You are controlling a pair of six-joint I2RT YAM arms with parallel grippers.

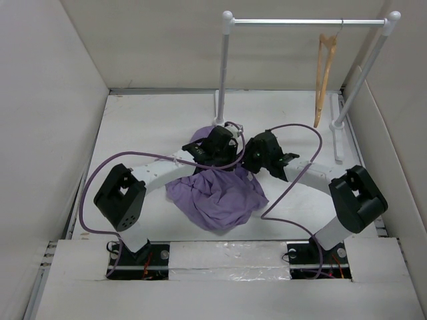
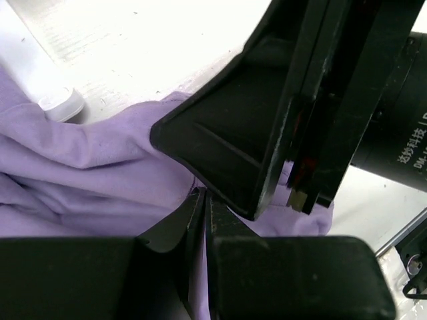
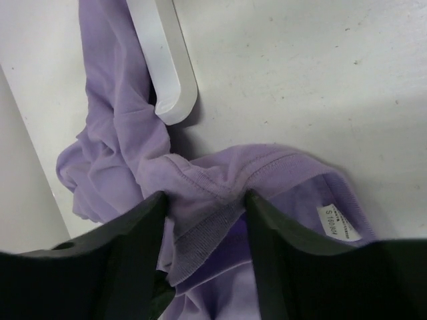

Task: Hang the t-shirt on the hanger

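The purple t-shirt (image 1: 217, 200) lies crumpled on the white floor beneath both arms, its collar and size label (image 3: 337, 222) visible in the right wrist view. My left gripper is shut over the cloth; whether fabric is pinched between its tips is unclear. My right gripper is at the collar, fingers apart on either side of a raised fold, partly blurred. In the left wrist view its black body fills the upper right. The wooden hanger (image 1: 323, 77) hangs from the rail at the back right.
The white rack (image 1: 307, 23) stands at the back, its left foot (image 3: 163, 73) beside the shirt. Bare floor (image 1: 133, 120) shows at the back left. Side walls bound the space.
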